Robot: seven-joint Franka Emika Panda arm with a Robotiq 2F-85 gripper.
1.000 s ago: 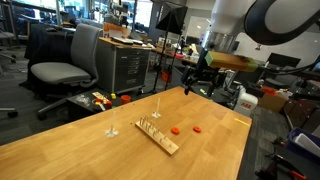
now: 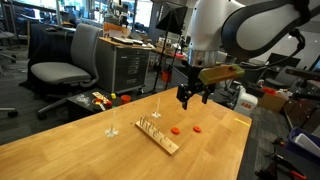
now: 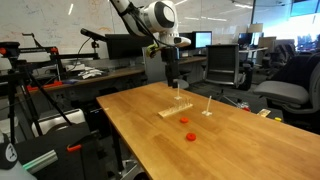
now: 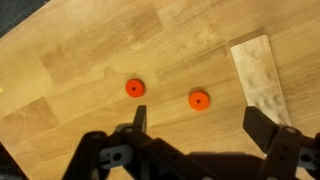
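My gripper stands open above the table, its two dark fingers wide apart at the bottom of the wrist view with nothing between them. In exterior view 1 the gripper (image 2: 194, 99) hangs over the right part of the table. Below it lie two small round red-orange discs: one disc (image 4: 199, 100) ahead of the gap between the fingers, the other disc (image 4: 135, 88) farther left. A pale wooden block (image 4: 260, 80) lies to the right in the wrist view; from exterior view 1, the block (image 2: 158, 136) is long with a row of marks or holes.
Two thin white sticks on bases stand on the table, one stick (image 2: 112, 120) left of the block and another stick (image 3: 208, 106) behind it. The wooden table (image 3: 240, 150) has wide clear areas. Office chairs stand beyond the table.
The arm has come down, and the gripper now shows lower, nearer the table. The discs and the wooden block have stayed where they were.
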